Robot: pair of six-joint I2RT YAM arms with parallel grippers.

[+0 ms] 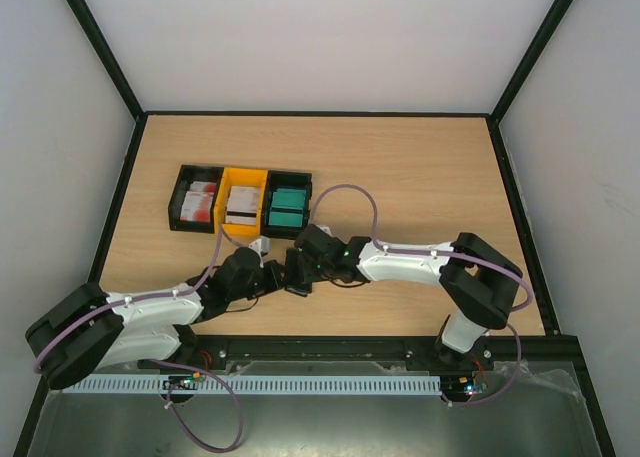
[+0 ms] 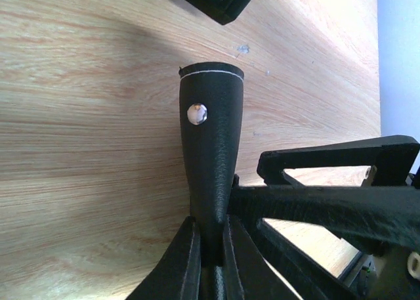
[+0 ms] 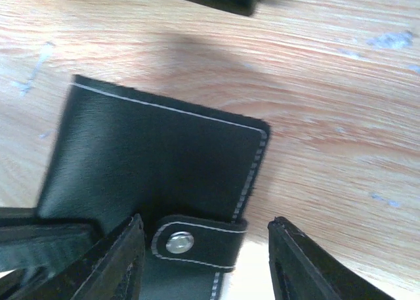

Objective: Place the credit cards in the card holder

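Observation:
The black leather card holder with a silver snap lies between my grippers in the top view, mostly covered. From the left wrist view the card holder (image 2: 213,142) is seen nearly edge-on, with my left gripper shut on its near part. The right wrist view shows the broad face of the card holder (image 3: 157,155) and its snap strap, while my right gripper stands open over the strap end. Credit cards sit in three bins: white-and-red cards (image 1: 197,205), white cards (image 1: 242,205) and green cards (image 1: 287,209). Whether any card is inside the holder cannot be seen.
The bins stand side by side just behind the grippers: a black bin (image 1: 176,199), a yellow bin (image 1: 243,172) and another black bin (image 1: 308,192). My two grippers are very close together at the holder. The right and back of the wooden table (image 1: 420,177) are clear.

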